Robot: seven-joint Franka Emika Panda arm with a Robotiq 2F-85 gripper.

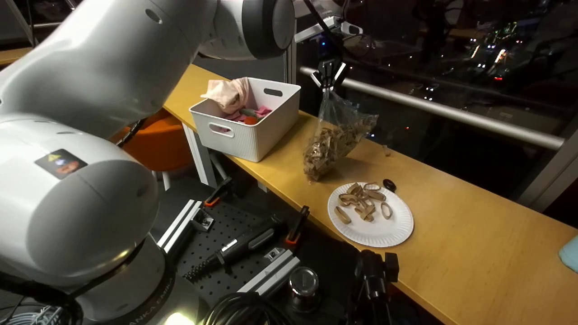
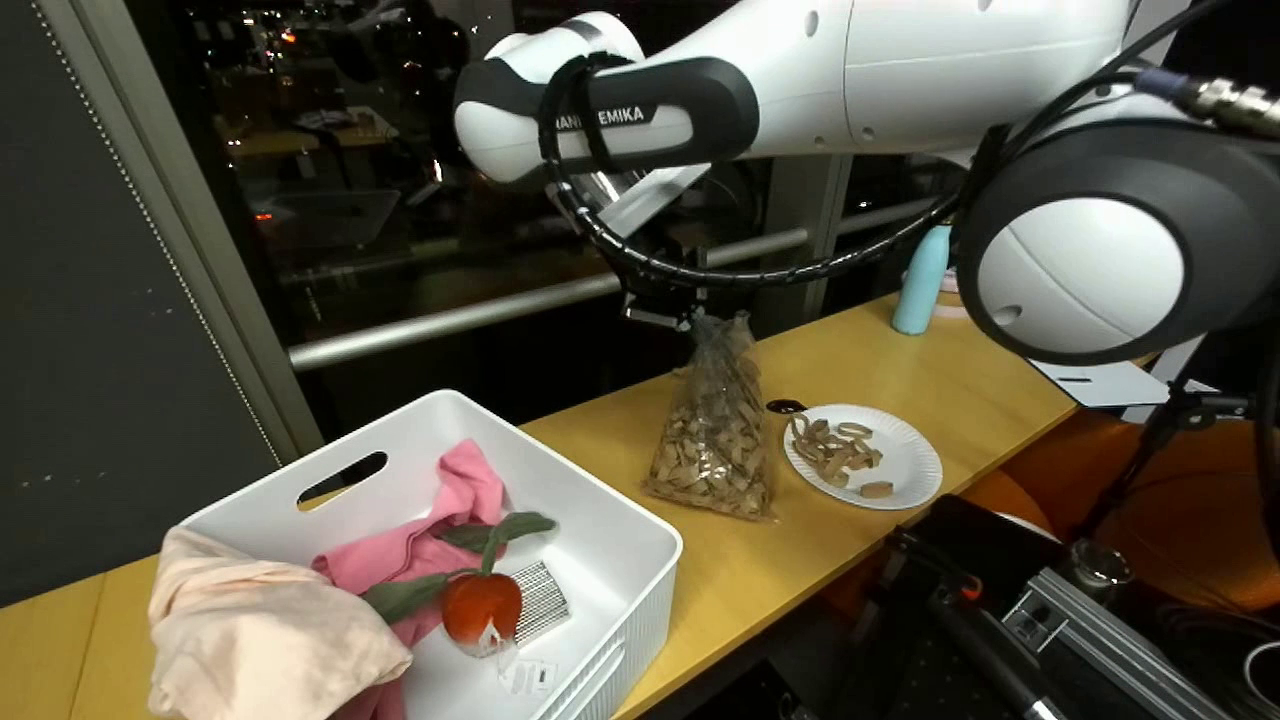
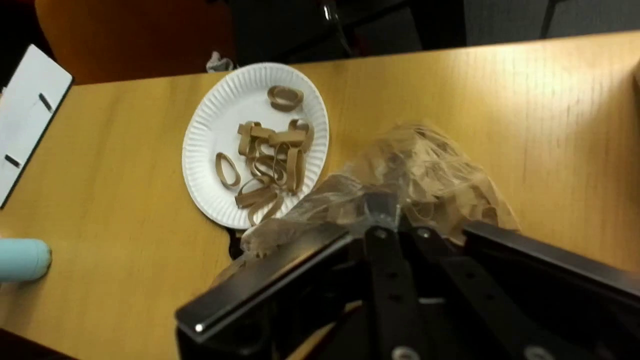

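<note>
A clear plastic bag (image 1: pixel 337 141) full of brown loops is upright over the table, its gathered top between the fingers of my gripper (image 1: pixel 328 88). In exterior view 2 the bag (image 2: pixel 714 438) is between the white bin and the plate, below the gripper (image 2: pixel 692 322). I cannot tell whether its bottom touches the table. The wrist view has the gripper shut on the film, with the bag (image 3: pixel 447 174) spread out beneath. Beside it is a white paper plate (image 1: pixel 374 234) carrying several brown loops (image 1: pixel 364 205).
The white bin (image 1: pixel 230 141) holds pink cloth (image 2: pixel 414 542), a peach cloth (image 2: pixel 258 636) and a red fruit with leaves (image 2: pixel 482 606). A small black object (image 1: pixel 389 185) lies by the plate. A light blue bottle (image 2: pixel 924 282) stands further along. Wood right of the plate is bare.
</note>
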